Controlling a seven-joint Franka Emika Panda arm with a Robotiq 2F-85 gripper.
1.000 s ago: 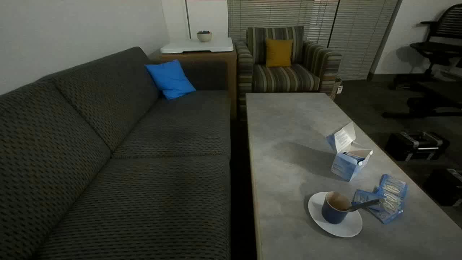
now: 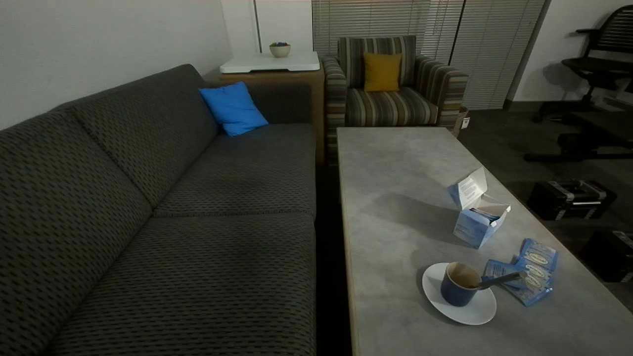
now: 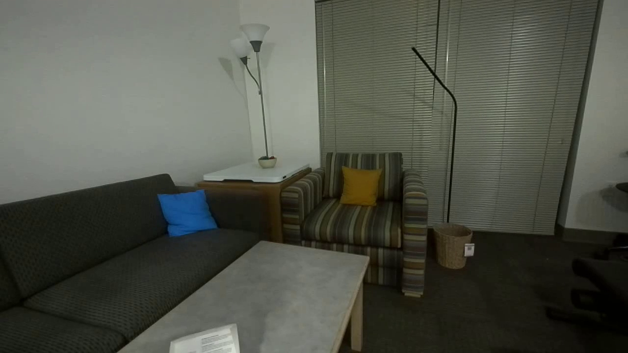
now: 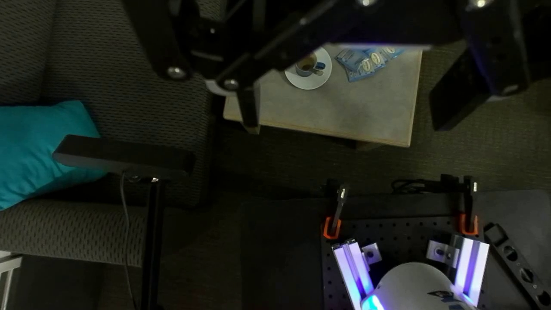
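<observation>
In the wrist view my gripper is open, its two dark fingers [image 4: 250, 106] spread wide with nothing held between them. Beyond them, well apart, lies the end of the coffee table. On that table [image 2: 391, 160] a blue cup [image 2: 455, 294] stands upright on a white saucer [image 2: 477, 313], a dark handle leaning out over its rim. Beside it are several blue packets [image 2: 537, 261], partly overlapping. A blue-and-white box [image 2: 472, 228] with its lid up stands farther along the table. Neither exterior view shows the gripper.
A dark sofa [image 2: 237, 255] with a blue pillow [image 2: 235, 110] runs along the table's left side. At the far end is a striped armchair [image 2: 385, 108] with a yellow pillow [image 2: 382, 71]. The table's far half is clear. A wicker basket [image 3: 452, 244] stands beside the armchair.
</observation>
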